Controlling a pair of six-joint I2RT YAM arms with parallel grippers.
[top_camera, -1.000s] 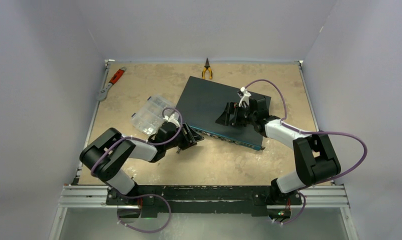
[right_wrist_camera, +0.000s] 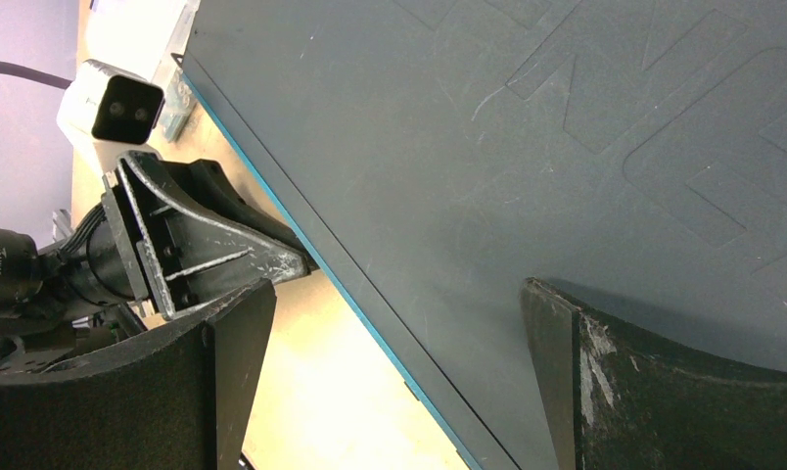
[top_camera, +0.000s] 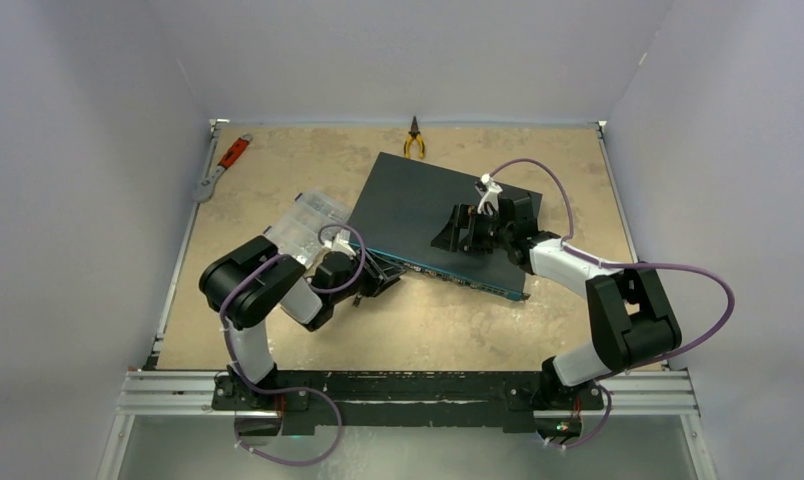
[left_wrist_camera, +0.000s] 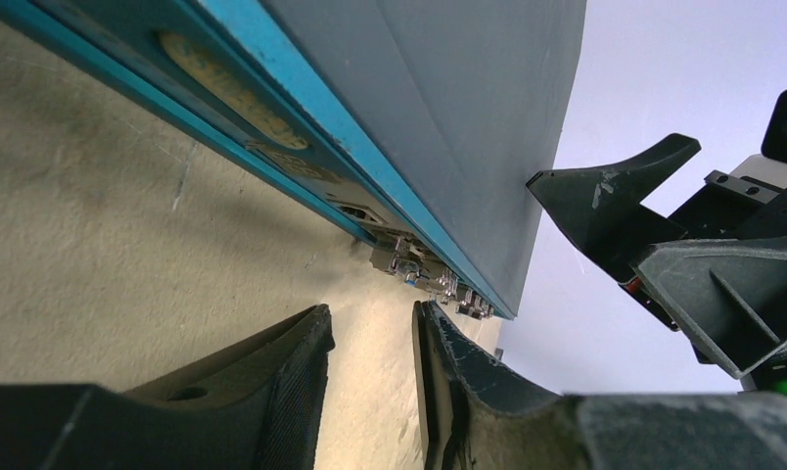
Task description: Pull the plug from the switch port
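The dark flat switch (top_camera: 408, 195) lies tilted on the table, its blue-edged port side facing the front. In the left wrist view, metal modules or plugs (left_wrist_camera: 409, 266) stick out of that port side; which one is the plug I cannot tell. My left gripper is partly open just short of them, with nothing between its fingers. From above, it covers the front left corner of the switch. My right gripper stands wide open over the top face of the switch, empty between its fingers.
A clear compartment box (top_camera: 303, 225) lies left of the switch. Yellow-handled pliers (top_camera: 414, 140) are behind it, and a red-handled wrench (top_camera: 223, 167) lies at the far left. A small dark item (top_camera: 357, 300) shows beside the left gripper. Table front is mostly clear.
My left arm's elbow has swung right and its wrist has turned, while the fingers stay near the switch's front left corner. The right arm and the switch have not moved.
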